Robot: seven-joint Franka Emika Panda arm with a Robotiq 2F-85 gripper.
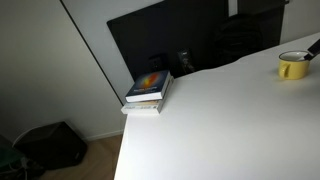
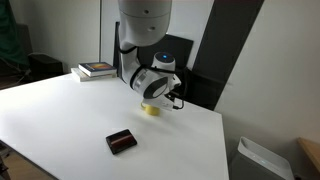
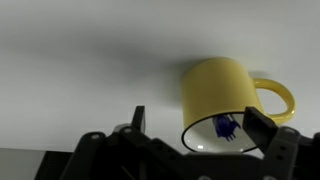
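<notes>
A yellow mug (image 3: 215, 85) with a white inside fills the right half of the wrist view, its handle to the right. Inside it lies a small blue object (image 3: 226, 127), partly hidden by the rim and too small to name. My gripper is open at the mug's mouth, one finger left of the rim and the other in front of its right side. In the first exterior view the mug (image 1: 293, 66) stands upright at the right edge, a dark fingertip (image 1: 315, 49) beside its rim. The second exterior view shows the mug (image 2: 152, 111) below the arm.
Books (image 1: 147, 91) are stacked at the table's far corner. A black box-like object (image 2: 121, 141) with a red mark lies on the white table (image 2: 60, 125). Much of the tabletop is bare. A white bin (image 2: 262, 158) stands off the table's right side.
</notes>
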